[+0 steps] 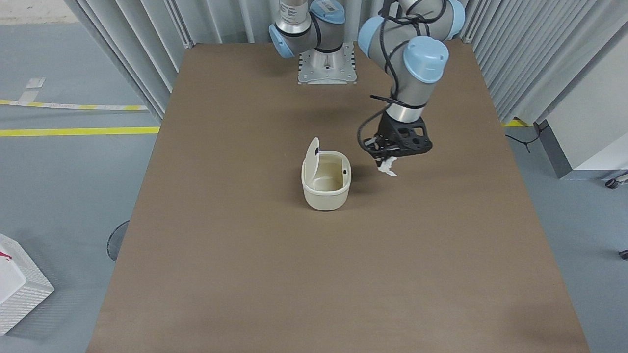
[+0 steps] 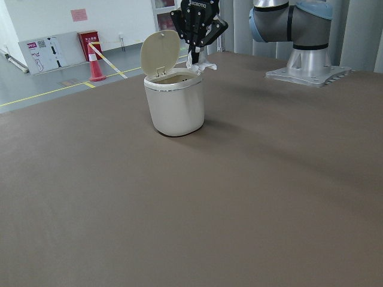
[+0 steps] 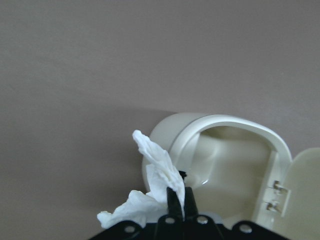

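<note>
A small cream bin (image 1: 325, 194) stands upright on the brown table with its lid (image 2: 158, 52) raised and its inside visible. Just beside it, above rim height and to its right in the front view, my black gripper is shut on a crumpled white tissue (image 2: 200, 65), whose ends hang loose. In the wrist view the tissue (image 3: 150, 200) partly covers the bin's near side, while the open mouth of the bin (image 3: 225, 165) lies just beyond the fingertips.
The table (image 1: 329, 276) is bare around the bin. My own arm (image 1: 327, 65) is mounted at the back edge of the table. Curtains line the back.
</note>
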